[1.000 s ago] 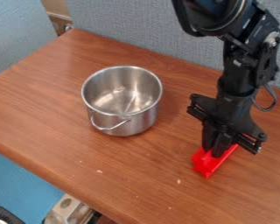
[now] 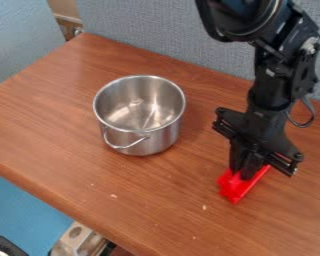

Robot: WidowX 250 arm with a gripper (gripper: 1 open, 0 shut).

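A red oblong object (image 2: 235, 187) lies on the wooden table at the right front. The black gripper (image 2: 248, 160) is lowered over it, its fingertips at the object's upper part. The fingers are largely hidden by the gripper's body, so whether they are closed on the red object cannot be made out. To the left stands a steel pot (image 2: 139, 113) with a handle, apart from the gripper.
The wooden table (image 2: 69, 120) is otherwise bare on the left and in front. A grey padded wall (image 2: 136, 25) runs along the back. Blue floor shows beyond the table's lower left edge.
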